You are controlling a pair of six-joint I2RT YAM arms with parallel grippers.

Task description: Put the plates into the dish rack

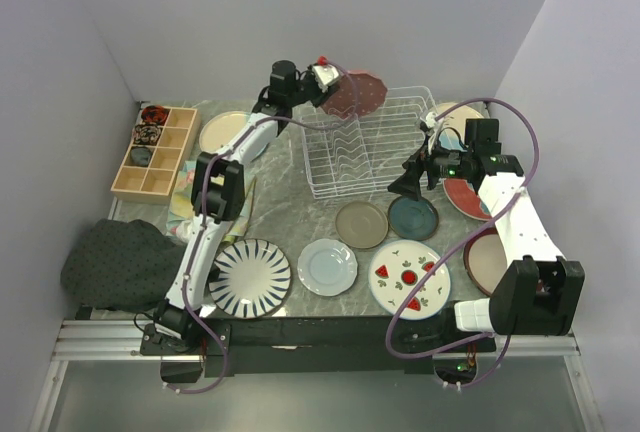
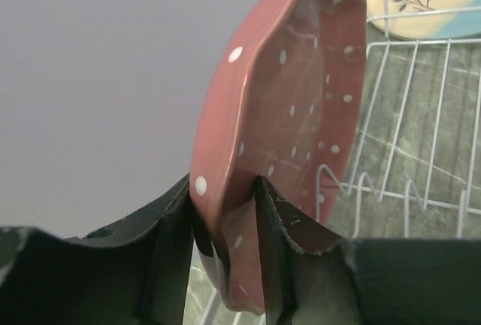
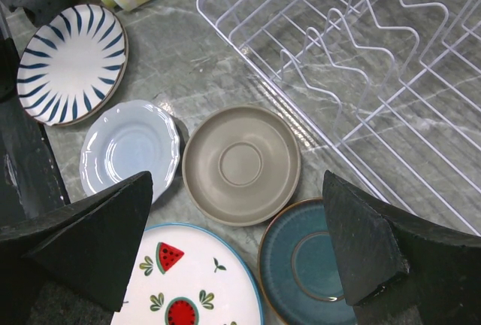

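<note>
A pink plate with white dots (image 1: 362, 94) stands tilted at the back left end of the white wire dish rack (image 1: 395, 142). My left gripper (image 1: 328, 94) is shut on its rim; in the left wrist view the pink plate (image 2: 301, 107) rises between the dark fingers, beside the wire prongs of the rack (image 2: 409, 197). Whether the plate's lower edge rests in a slot is hard to tell. My right gripper (image 1: 418, 174) hovers open near the rack's front right corner. Between its fingers in the right wrist view nothing is held; a grey-brown plate (image 3: 240, 165) lies on the table below.
Several plates lie on the table: teal (image 1: 413, 218), pale blue (image 1: 327, 267), watermelon-patterned (image 1: 409, 279), blue-striped (image 1: 250, 278). More overlap along the right side, by the red plate (image 1: 466, 198). A wooden divided tray (image 1: 157, 154) and a dark cloth (image 1: 125, 264) occupy the left.
</note>
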